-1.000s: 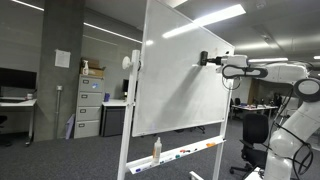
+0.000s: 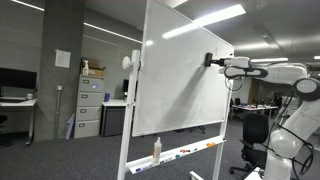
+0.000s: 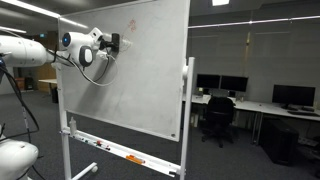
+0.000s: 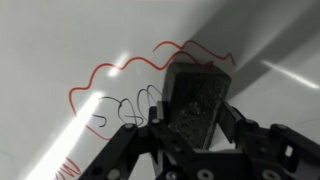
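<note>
My gripper is shut on a dark block-shaped eraser (image 4: 192, 92), whose far end points at the whiteboard. In the wrist view red wavy lines (image 4: 125, 62) and thin black scribbles (image 4: 128, 108) are on the board around it; the eraser covers part of the red line. In exterior view 1 the eraser (image 2: 208, 60) is at the upper right of the whiteboard (image 2: 175, 90), touching or very near its surface. Exterior view 2 has the eraser (image 3: 115, 42) at the board's upper middle.
Below the board runs a tray (image 2: 178, 157) holding a spray bottle (image 2: 157, 150) and several markers. An office chair (image 2: 254, 140) stands by the arm's base. Behind are cabinets (image 2: 90, 100) and desks with monitors (image 3: 292, 96). Most of the board's face is unobstructed.
The gripper and eraser have shifted slightly to the right and a little down in exterior view 1. My gripper still has the eraser.
</note>
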